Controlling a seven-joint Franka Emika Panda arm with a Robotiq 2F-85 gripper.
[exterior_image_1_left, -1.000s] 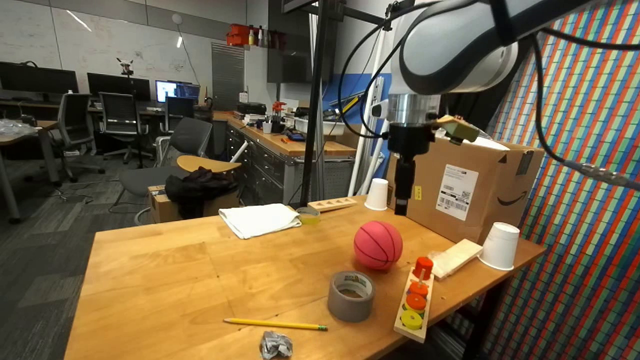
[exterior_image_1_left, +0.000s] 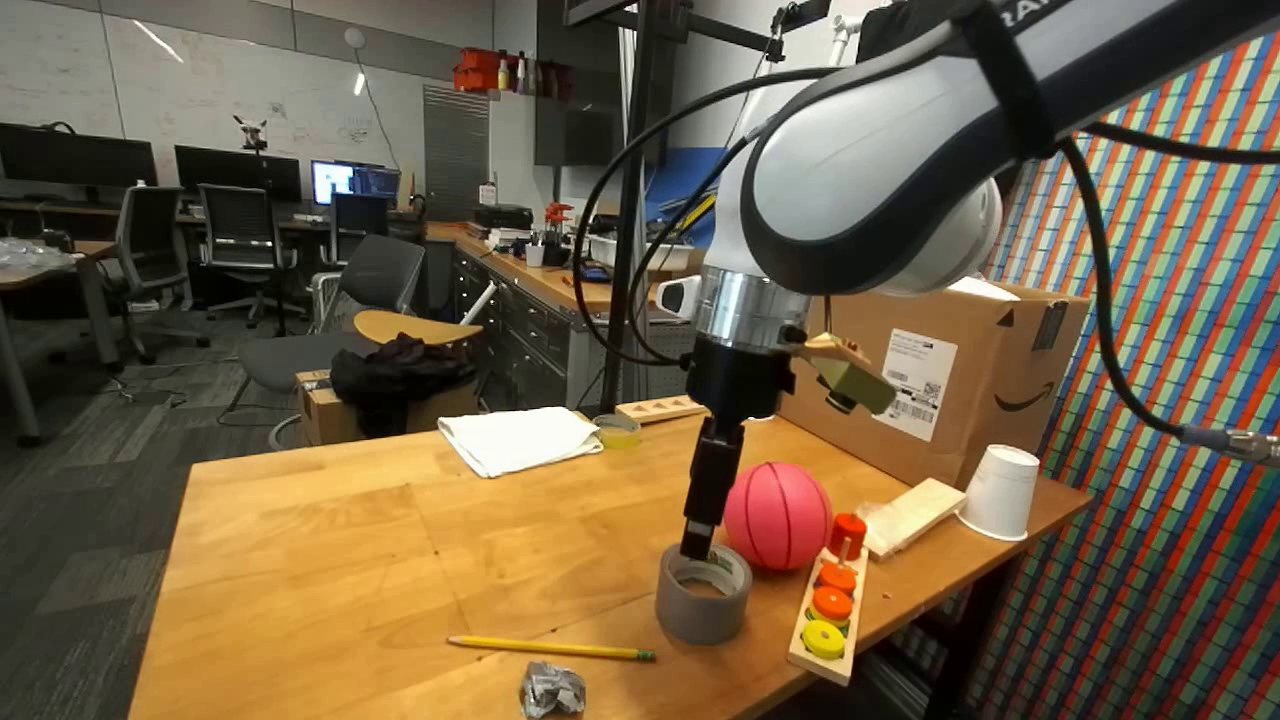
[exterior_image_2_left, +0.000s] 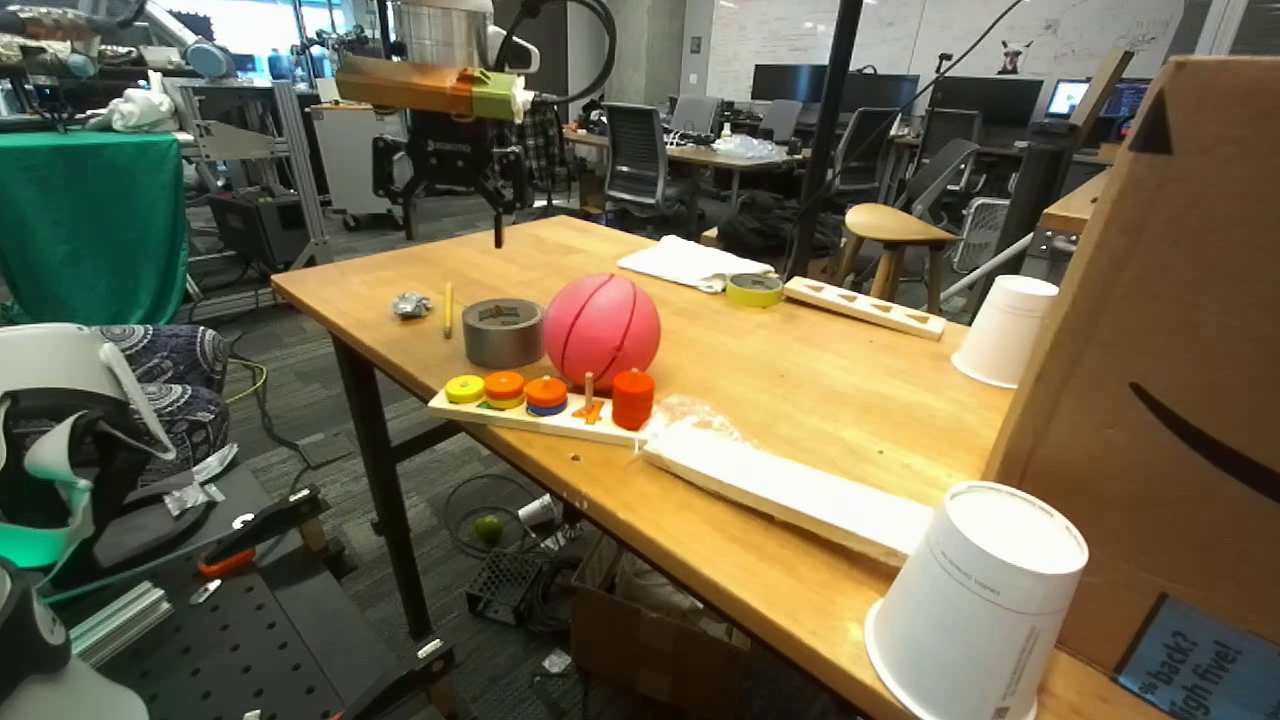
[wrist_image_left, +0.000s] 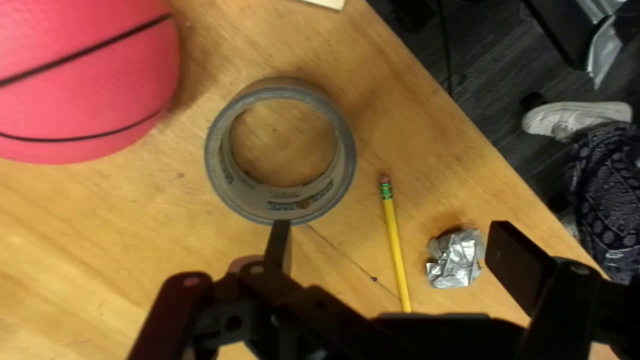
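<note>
My gripper (exterior_image_2_left: 453, 230) hangs above the table, fingers spread wide apart with nothing between them. In the wrist view, one finger (wrist_image_left: 278, 247) shows just below the rim of the grey tape roll (wrist_image_left: 348, 159), and the other finger (wrist_image_left: 519, 264) is beyond the crumpled foil (wrist_image_left: 456, 258). A yellow pencil (wrist_image_left: 393, 240) lies on the table between the two fingers in that view. The pink ball (exterior_image_2_left: 602, 326) rests close beside the tape roll, away from the gripper. Along the table edge stands a wooden peg board (exterior_image_1_left: 828, 612) with colored rings.
A white block (exterior_image_2_left: 780, 492) and an upturned paper cup (exterior_image_2_left: 978, 600) sit near the edge by the cardboard box (exterior_image_1_left: 948, 372). The white cloth (exterior_image_1_left: 518, 440) and yellow tape roll (exterior_image_2_left: 753, 289) lie at the back. The table's left third is clear in exterior view 1.
My arm has come lower and leftward in exterior view 1, toward the tape roll. The far paper cup is now mostly hidden.
</note>
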